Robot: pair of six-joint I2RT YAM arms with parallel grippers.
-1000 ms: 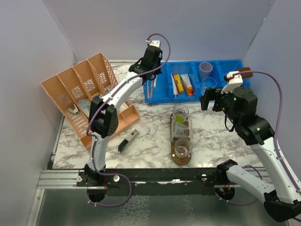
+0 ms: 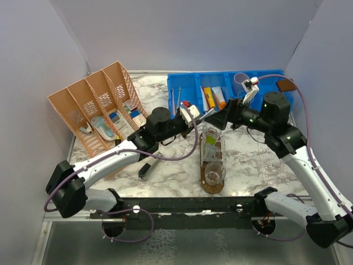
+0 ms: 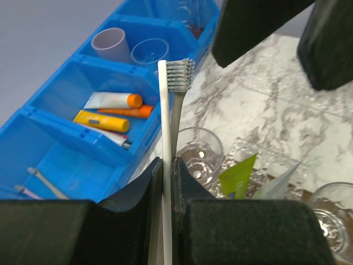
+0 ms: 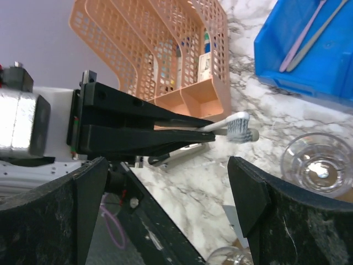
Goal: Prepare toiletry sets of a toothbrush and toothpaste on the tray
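My left gripper (image 2: 189,120) is shut on two toothbrushes, held about level above the tray's glasses. My right gripper (image 2: 223,113) stands open facing the brush heads; in the right wrist view the bristle ends sit just beyond its open fingers, apparently untouched. The wooden tray (image 2: 212,186) carries two clear glasses (image 2: 215,173) with a clear holder and green item between. Toothbrushes (image 4: 298,53) lie in the blue bin's left compartment; toothpaste tubes (image 3: 102,121) lie in the middle one.
The blue bin (image 2: 187,83) spans the back, with cups on its right. A peach organizer (image 2: 83,110) stands at left, a grey-black object (image 2: 150,165) near the front. Bare marble surrounds the tray.
My left gripper has swung from the blue bin up and toward the centre, carrying the toothbrushes. My right gripper has moved left toward it.
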